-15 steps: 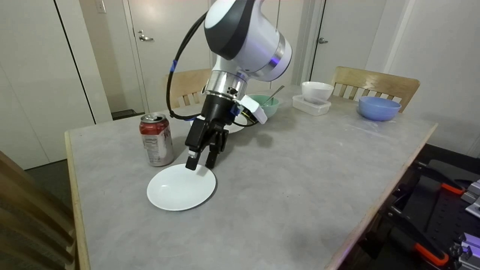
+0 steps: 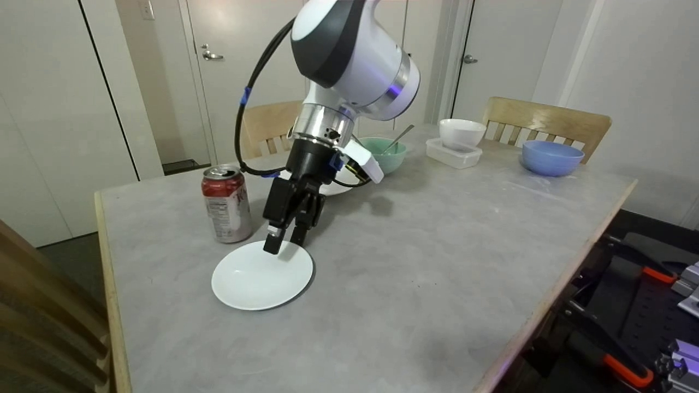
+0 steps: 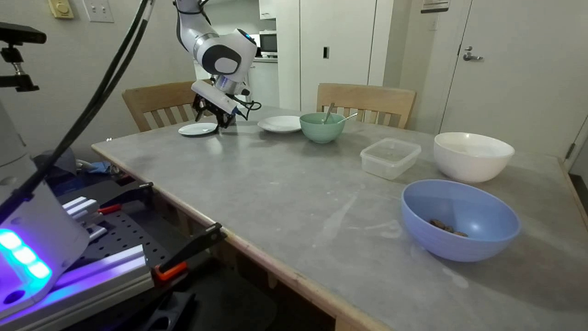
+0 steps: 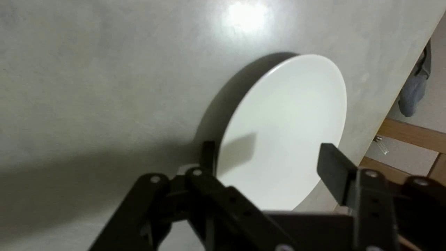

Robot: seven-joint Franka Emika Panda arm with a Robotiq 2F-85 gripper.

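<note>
A small white plate [image 2: 259, 279] lies on the grey table near its left end. My gripper [image 2: 284, 245] is tilted down over the plate's far rim, its fingers part open. In the wrist view the plate [image 4: 288, 125] spans the gap of my gripper: the left finger [image 4: 208, 155] is right at the rim and the other finger [image 4: 333, 165] overlaps the opposite side. Neither finger is clamped on the plate. Whether the left finger touches the rim I cannot tell. In exterior view 2 the plate [image 3: 196, 129] looks flat on the table.
A soda can [image 2: 227, 204] stands close behind the plate, near my gripper. Farther back are another white plate [image 3: 279, 123], a green bowl [image 3: 321, 130] with utensils, a clear container [image 3: 390, 159], a white bowl [image 3: 472, 160] and a blue bowl [image 3: 460, 220]. The table's middle is clear.
My gripper has come slightly down and left, onto the plate's far rim. The plate has shifted slightly left and toward the near side, and the can sits marginally farther left.
</note>
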